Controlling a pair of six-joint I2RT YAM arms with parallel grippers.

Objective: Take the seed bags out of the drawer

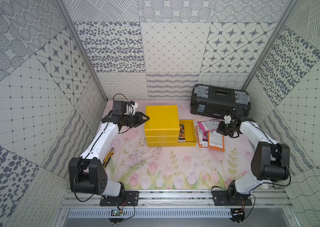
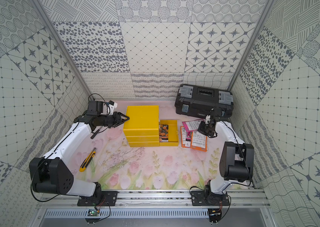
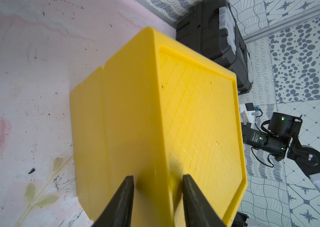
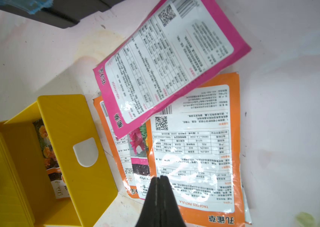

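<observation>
Out of the side of the yellow drawer unit [image 1: 161, 117] stands an open drawer [image 4: 88, 166]. One seed bag with orange flowers [image 4: 50, 151] lies inside it. On the table beside the drawer several seed bags overlap: a pink-edged bag [image 4: 167, 56] rests on top of an orange-edged bag [image 4: 197, 151] and others. Over these bags my right gripper is shut, nothing showing between its fingers. At the unit's left side, my left gripper is part open, its fingers against or just in front of the unit's upper edge; contact is hard to tell.
A black toolbox [image 1: 220, 100] stands behind the bags, close to the right arm. On the left of the table lies a yellow utility knife [image 2: 88, 159]. The front of the table is clear.
</observation>
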